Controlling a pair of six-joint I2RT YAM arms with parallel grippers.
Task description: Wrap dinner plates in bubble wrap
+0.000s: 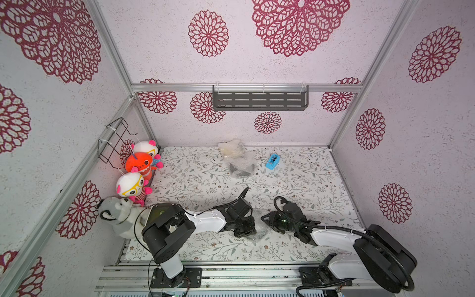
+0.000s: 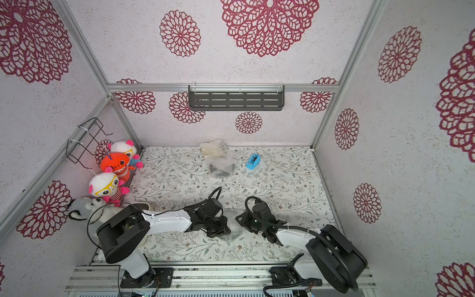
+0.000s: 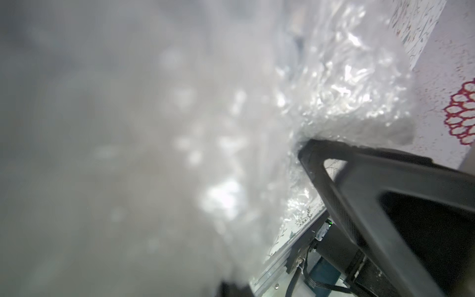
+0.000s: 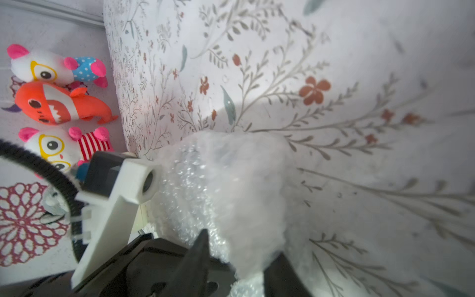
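Note:
Clear bubble wrap (image 1: 256,232) forms a crumpled bundle near the front of the table, between my two grippers. My left gripper (image 1: 251,232) is shut at the bundle's left side; in the left wrist view the wrap (image 3: 222,148) fills most of the picture and hides the fingertips' meeting point. One black finger (image 3: 341,188) shows against the wrap. From the right, my right gripper is part open, with loose bubble wrap (image 4: 237,193) in front of and between its blurred fingers. No plate can be made out inside the bundle.
Farther back lies another wrapped bundle (image 1: 241,165), beside a blue tape dispenser (image 1: 272,161). Plush toys (image 1: 133,184) line the left edge. A grey shelf (image 1: 260,100) hangs on the back wall. The table's right side is clear.

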